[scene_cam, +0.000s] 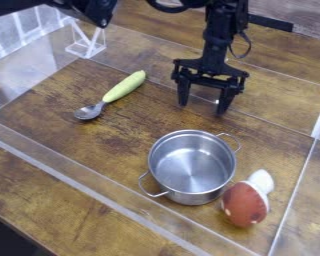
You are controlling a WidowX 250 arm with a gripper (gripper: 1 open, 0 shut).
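Observation:
The black gripper (203,98) hangs from the top centre, low over the wooden table, its two fingers spread apart with nothing visible between them. Below it stands a steel pot (192,165) with side handles. To its left lies a metal spoon with a pale yellow-green handle (88,112).
A red-and-white object (246,204), like a toy mushroom or bottle, lies right of the pot at the lower right. The wooden table (69,190) is clear at the lower left and upper right. Clear edges or strips run along the sides.

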